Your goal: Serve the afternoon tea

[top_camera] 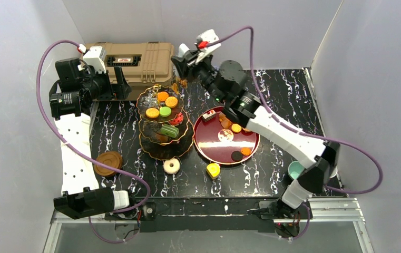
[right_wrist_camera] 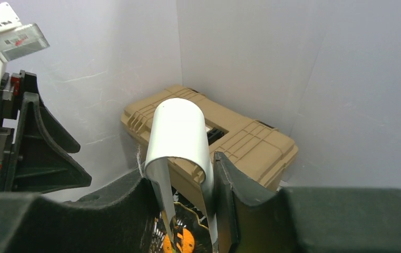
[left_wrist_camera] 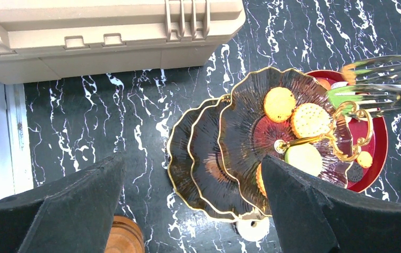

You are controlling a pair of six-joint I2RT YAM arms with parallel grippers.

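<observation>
My right gripper (top_camera: 182, 59) is raised over the back of the table, its fingers closed round white-handled metal tongs (right_wrist_camera: 177, 126). In the left wrist view the fork-like ends of the tongs (left_wrist_camera: 393, 87) hang apart beside the tiered stand; orange and green show on them, and I cannot tell whether anything is between them. The stand's dark, gold-rimmed top tier (left_wrist_camera: 243, 126) carries an orange cookie (top_camera: 162, 96), two yellow ones (top_camera: 171, 102) and a green one (top_camera: 165, 111). On tiers below lie a red piece (top_camera: 176, 119) and a green roll (top_camera: 169, 130). Empty, my left gripper (top_camera: 120, 83) stands open left of the stand.
A red tray (top_camera: 214, 147) with several sweets lies right of the stand. In front are a white donut (top_camera: 172, 166) and a yellow piece (top_camera: 213, 170). Wooden coasters (top_camera: 108, 162) lie front left, a tan case (top_camera: 158, 58) behind. A green cup (top_camera: 295, 169) shows by the right arm.
</observation>
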